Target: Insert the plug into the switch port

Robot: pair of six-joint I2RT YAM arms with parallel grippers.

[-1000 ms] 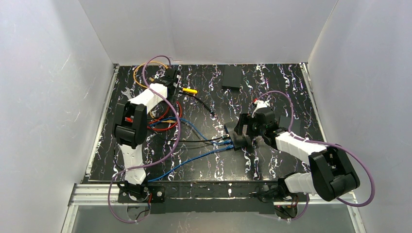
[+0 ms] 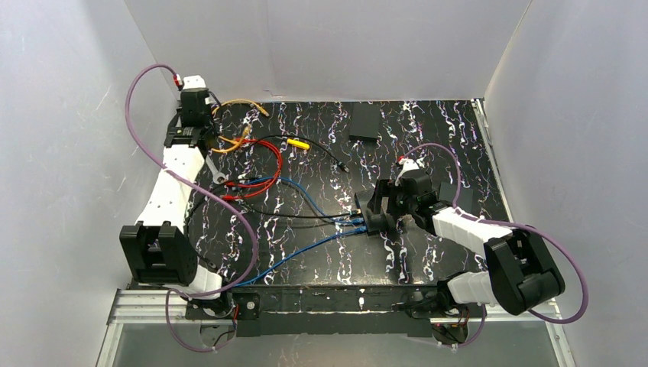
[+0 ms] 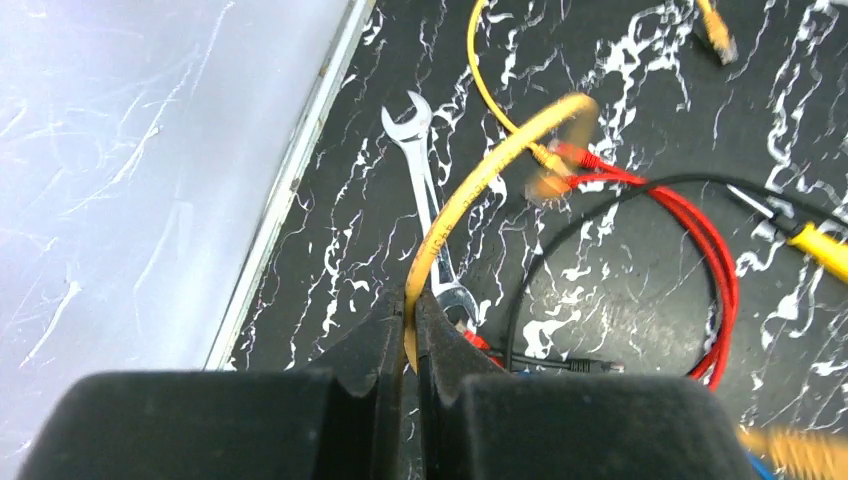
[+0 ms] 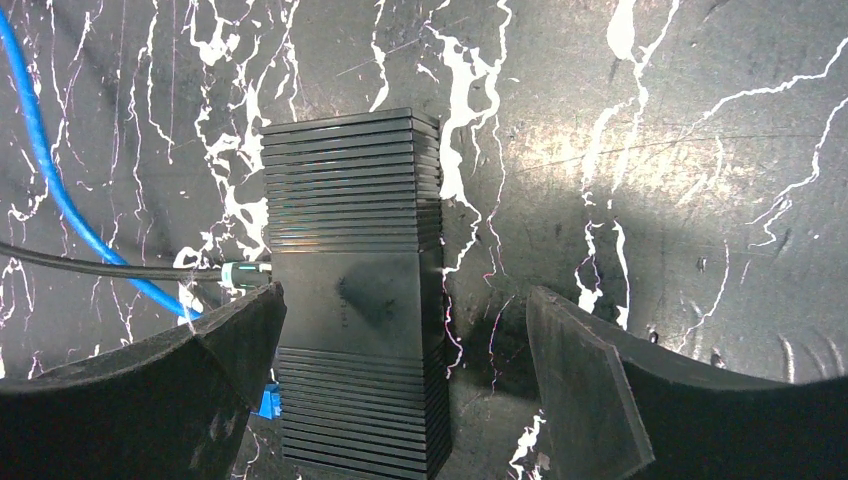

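A yellow cable (image 3: 470, 190) runs up in an arc from between the fingers of my left gripper, which is shut on it. Blurred yellow ends (image 3: 548, 185) hang in the left wrist view; their plugs are not clear. The black ribbed switch (image 4: 345, 300) lies flat in the right wrist view. My right gripper stands open over it, the left finger overlapping the switch's port side and the right finger well clear. A black cable's plug (image 4: 240, 275) and a blue plug (image 4: 268, 402) meet that port side, partly hidden by the finger.
A wrench (image 3: 425, 190), red cable (image 3: 725, 270), black cable plug (image 3: 590, 366) and yellow-handled screwdriver (image 3: 820, 248) lie near the left arm. A black box (image 2: 365, 121) sits at the back. Open table surrounds the switch on its right.
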